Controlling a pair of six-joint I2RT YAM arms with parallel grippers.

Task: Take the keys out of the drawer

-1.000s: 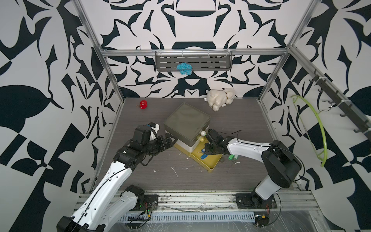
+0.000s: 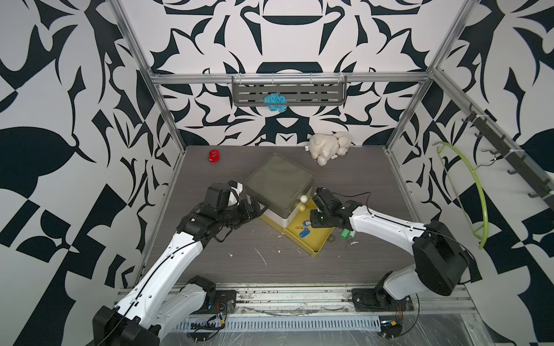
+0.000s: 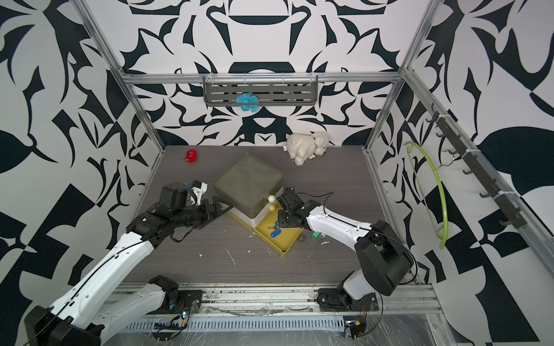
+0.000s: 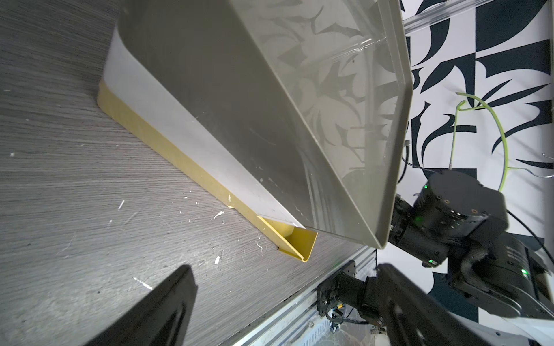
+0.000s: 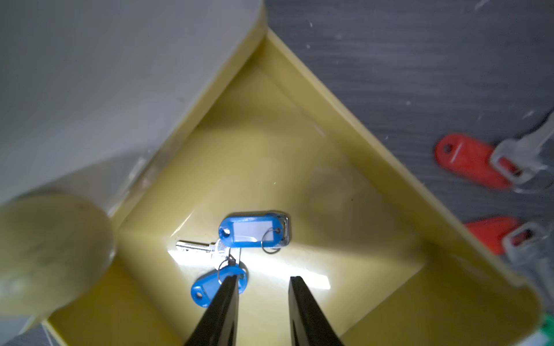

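Note:
In the right wrist view, two keys with blue tags lie on the floor of the yellow drawer [image 5: 323,190]. One blue tag [image 5: 251,230] lies flat; the other blue tag [image 5: 210,286] sits lower left, partly behind a finger, beside a silver key [image 5: 196,246]. My right gripper is part open above the drawer, fingers pointing towards the tags, with nothing between them. The drawer sticks out from under the grey-topped box [image 2: 280,183]. At that box's left side stands my left gripper, its blurred fingers wide apart and empty.
Outside the drawer's right wall, keys with a red tag [image 5: 470,158] and another red tag [image 5: 490,230] lie on the table. A rounded knob [image 5: 52,253] projects over the drawer. A white plush toy [image 2: 329,147] and red object [image 2: 214,155] stand farther back.
My right gripper has shifted slightly right over the drawer, its elbow swinging outward to the right. The left arm has crept slightly toward the back and right. The blue-tagged keys seem unmoved.

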